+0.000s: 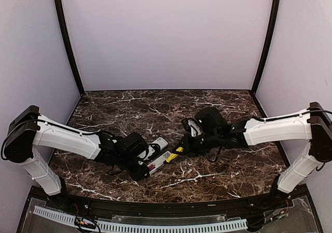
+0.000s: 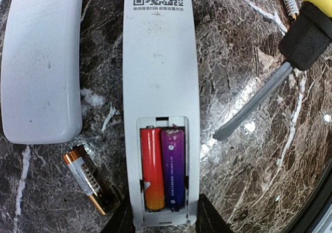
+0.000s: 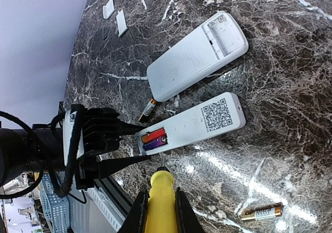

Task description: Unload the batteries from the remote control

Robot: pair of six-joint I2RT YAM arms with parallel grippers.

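The white remote control lies back up with its battery bay uncovered. A red battery and a purple battery sit side by side in the bay. At the remote's battery end, my left gripper is shut on its sides. My right gripper is shut on the yellow handle of a screwdriver. In the left wrist view, the screwdriver's grey shaft slants down toward the bay, its tip just right of the remote and apart from the batteries.
A second white remote lies beside the first. Loose batteries rest on the dark marbled table: one between the remotes, one off to the other side. Two small white covers lie farther out.
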